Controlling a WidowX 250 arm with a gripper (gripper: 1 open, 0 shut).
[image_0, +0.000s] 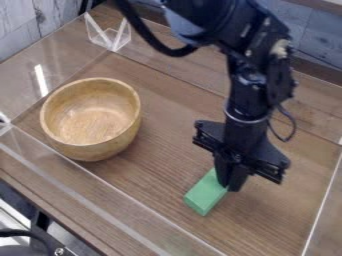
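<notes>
My black gripper is low over the right part of the wooden table, its tip at the upper end of a green rectangular block, which it partly covers. Whether it touches the block cannot be told. The fingers look shut; their grip on anything is not visible. A wooden bowl sits to the left.
The table has free room at the front and behind the bowl. A clear plastic object is at the back left. A grey wall borders the back right, and cables lie at the lower left edge.
</notes>
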